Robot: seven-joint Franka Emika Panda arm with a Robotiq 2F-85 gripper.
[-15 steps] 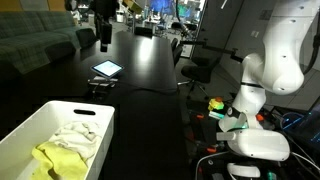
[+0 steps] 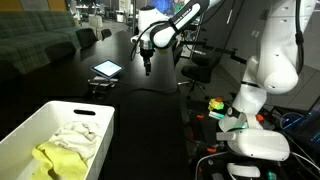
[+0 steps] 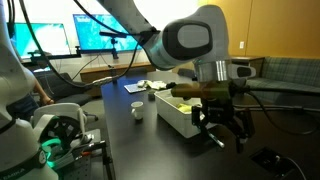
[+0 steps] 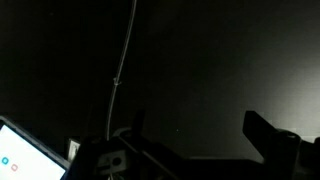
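My gripper hangs over the dark table, to the right of a lit tablet in the first exterior view. Its fingers stand apart with nothing between them, and the wrist view shows only bare dark surface between the fingertips. In the second exterior view the gripper points downward in front of the white box. A corner of the bright tablet screen shows at the lower left of the wrist view. That white box holds a white cloth and a yellow cloth.
A thin cable runs across the surface left of the fingers. Black chairs line the far side. A white cup stands on the table in the second exterior view. Much of the dark tabletop is clear.
The box, cloths and tablet have stayed put.
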